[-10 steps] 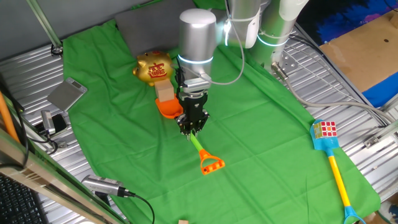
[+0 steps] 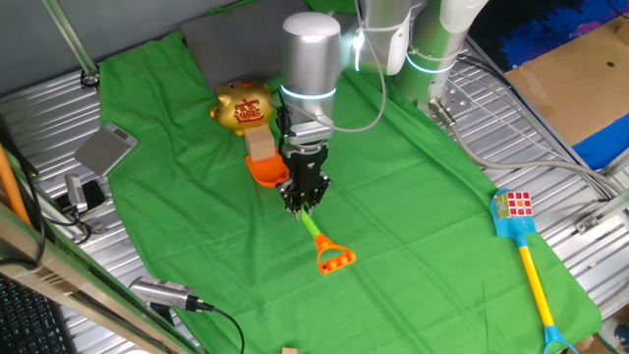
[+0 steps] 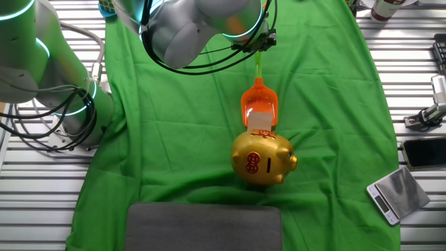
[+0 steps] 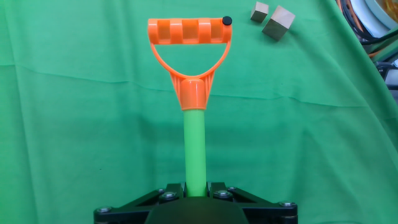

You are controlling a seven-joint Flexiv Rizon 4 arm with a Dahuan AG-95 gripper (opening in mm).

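Observation:
A toy shovel lies across the green cloth, with an orange scoop (image 3: 259, 100), a green shaft (image 4: 194, 143) and an orange D-shaped handle (image 4: 189, 34). My gripper is shut on the green shaft, its dark fingers close against both sides. From exterior view 1, the gripper (image 2: 306, 205) points down over the middle of the cloth, between scoop and handle. A wooden block (image 2: 259, 144) sits at the scoop's far edge, right beside the gold piggy bank (image 2: 242, 107). The lower fingertips are partly hidden in the wrist view.
To the right, a blue shovel with a yellow shaft (image 2: 535, 280) carries a puzzle cube (image 2: 513, 205). Two wooden blocks (image 4: 278, 23) lie past the handle. A dark flat panel (image 3: 203, 226) lies behind the pig, and a small scale (image 3: 398, 194) near the cloth's edge. Cloth around the handle is clear.

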